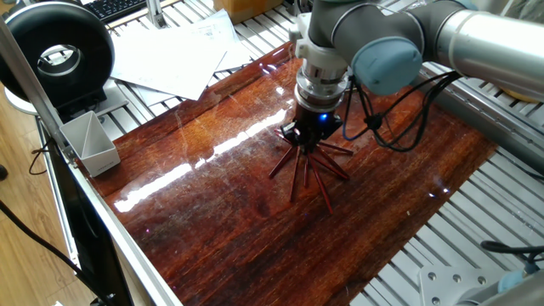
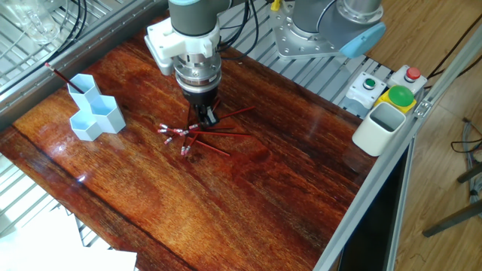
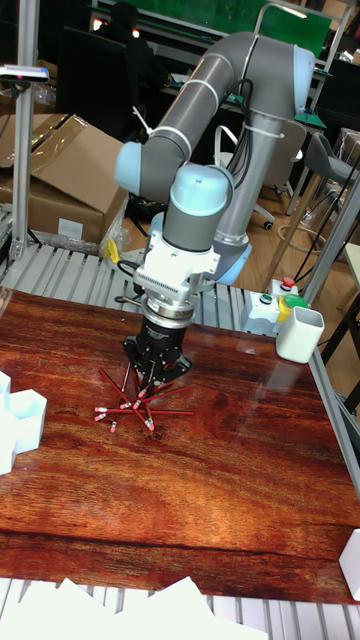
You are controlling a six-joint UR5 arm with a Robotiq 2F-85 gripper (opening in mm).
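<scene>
Several dark red pencils with pale, banded ends (image 2: 218, 150) lie crossed in a loose heap on the brown wooden tabletop. The black gripper (image 3: 147, 390) points down into this heap, its fingertips low among the pencils. Whether its fingers hold a pencil is hidden by the crossing shafts and the gripper's own body. In exterior view 1 one pencil (image 1: 323, 189) reaches out from under the gripper toward the near side. A white holder of joined hexagonal cups (image 2: 92, 119) stands to one side, with a single dark pencil (image 2: 66, 79) leaning in one cup.
A white square cup (image 2: 378, 129) stands at the table's edge near a box with green and red buttons (image 2: 367, 84). Another white open box (image 1: 90, 144) sits at a corner. White papers (image 1: 166, 64) lie off one edge. Much of the tabletop (image 3: 181, 501) is bare.
</scene>
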